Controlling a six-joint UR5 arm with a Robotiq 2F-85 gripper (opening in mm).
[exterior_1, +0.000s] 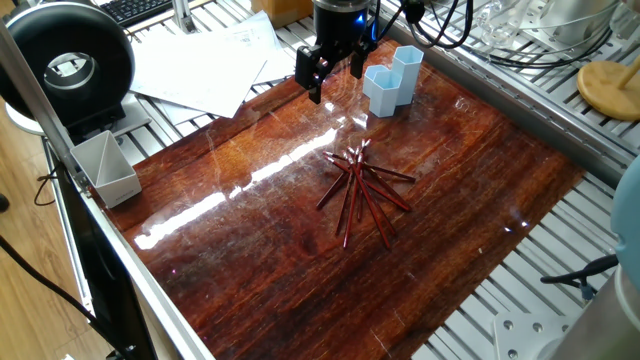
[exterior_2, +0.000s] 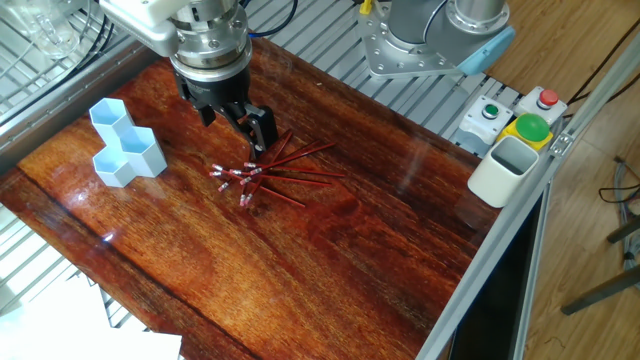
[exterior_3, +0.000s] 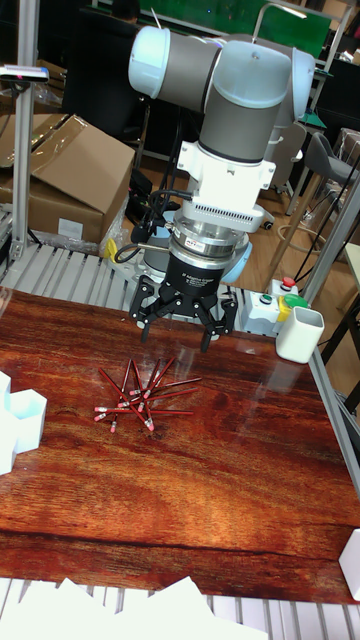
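A loose heap of dark red pencils (exterior_1: 373, 212) with pale ends lies crossed and fanned out on the glossy brown wooden board (exterior_1: 250, 280). My gripper (exterior_3: 176, 340) points down above the board, its two black fingers spread apart and nothing between them. In exterior view 2 the gripper (exterior_2: 233, 137) appears just beside the heap, while exterior view 1 shows it higher and clear of the pencils. A light blue holder of joined hexagonal cups (exterior_1: 382, 97) stands upright on the board; no pencil shows in it.
A white cup (exterior_2: 494, 182) stands near the board's edge, close to push buttons (exterior_2: 533, 127). One white open box (exterior_1: 108, 172) sits at the left edge in exterior view 1. White papers (exterior_1: 195, 75) lie beyond the board. Much of the board is bare.
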